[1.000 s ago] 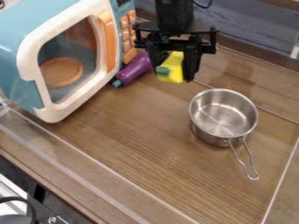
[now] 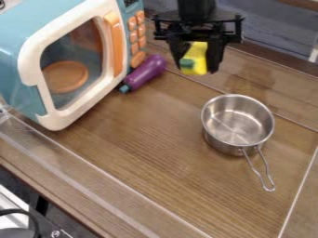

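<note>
The black gripper (image 2: 194,46) is at the top centre, shut on a yellow object (image 2: 194,61) with a green part, held upright between its fingers. A toy microwave (image 2: 62,37) in teal and white stands at the left. Beside its orange buttons lies a purple eggplant (image 2: 143,72). A steel pot (image 2: 236,121) with a long wire handle sits on the wooden counter at the right, below and right of the gripper.
The middle and lower part of the wooden counter (image 2: 162,177) is clear. A dark stove corner (image 2: 18,231) shows at the bottom left. A wall runs along the back right.
The gripper has moved back, toward the top of the view, with the yellow object in it. The pot, eggplant and microwave have not moved.
</note>
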